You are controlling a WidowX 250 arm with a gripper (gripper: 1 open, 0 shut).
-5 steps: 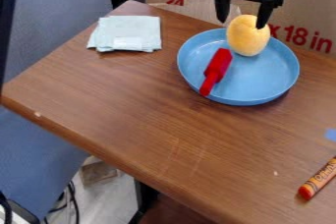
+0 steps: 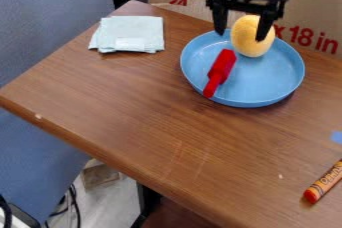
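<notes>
A blue plate [image 2: 263, 84] sits on the wooden table toward the back right. On it rest a round yellow object [image 2: 251, 40] at the back and a red knife-like item [image 2: 219, 75] at the left. My black gripper [image 2: 242, 24] hangs open over the back of the plate, its fingers at the upper part of the yellow object; whether they touch it is unclear.
A folded pale cloth [image 2: 127, 34] lies at the back left of the table [image 2: 134, 122]. An orange tube [image 2: 323, 180] lies at the right edge, near a small blue patch. A cardboard box stands behind. The middle and front of the table are clear.
My gripper has moved down and slightly left, toward the yellow object. The things on the table look unmoved.
</notes>
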